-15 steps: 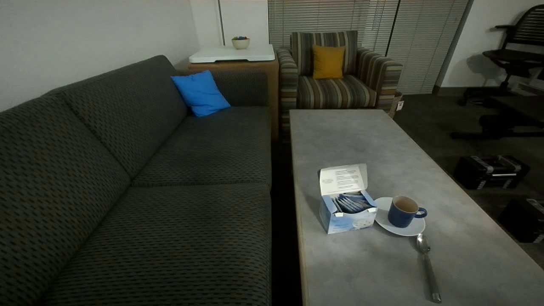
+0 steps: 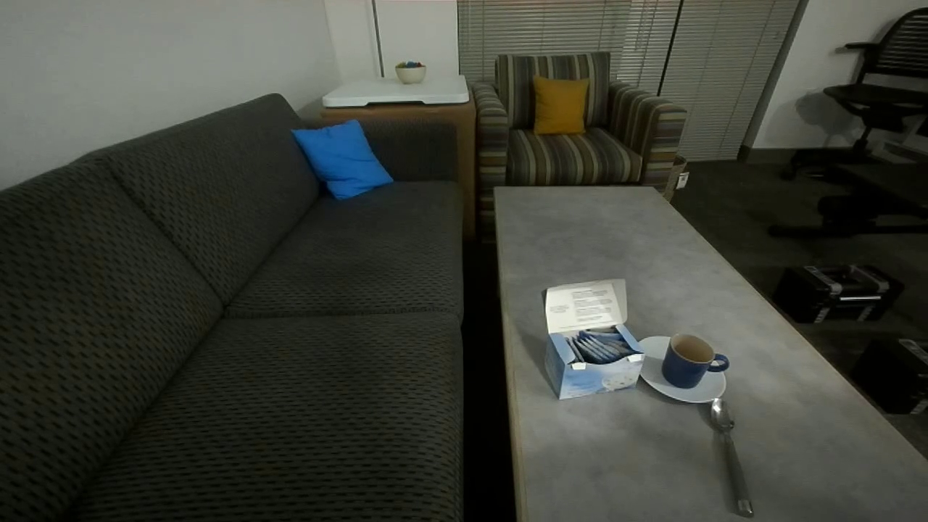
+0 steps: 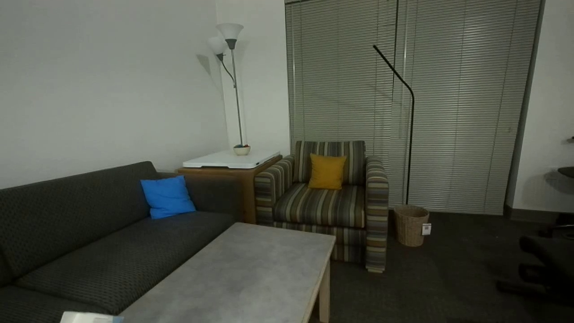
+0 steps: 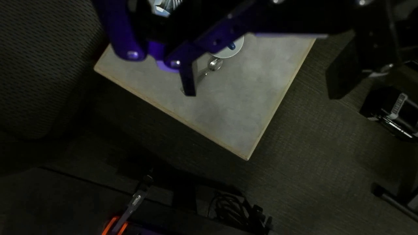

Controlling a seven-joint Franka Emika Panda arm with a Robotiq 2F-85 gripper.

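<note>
On the grey table (image 2: pixel 591 235) stands an open light-blue box (image 2: pixel 600 380) filled with packets, its white lid raised. Right of it, a blue cup (image 2: pixel 684 365) rests upright on a white saucer (image 2: pixel 696 394). A metal spoon (image 2: pixel 736 470) lies in front of the saucer. My gripper is open in the wrist view, its two fingers (image 4: pixel 188 80) wide apart with nothing between them. It hangs above the table's near end and hides part of the spoon and saucer (image 4: pixel 237 45). Neither exterior view shows the gripper.
A dark sofa (image 2: pixel 365 374) runs along the table's left side, and a striped armchair (image 2: pixel 570 161) stands beyond its far end. Black cases (image 2: pixel 835 293) sit on the floor to the right. The table's far half is clear.
</note>
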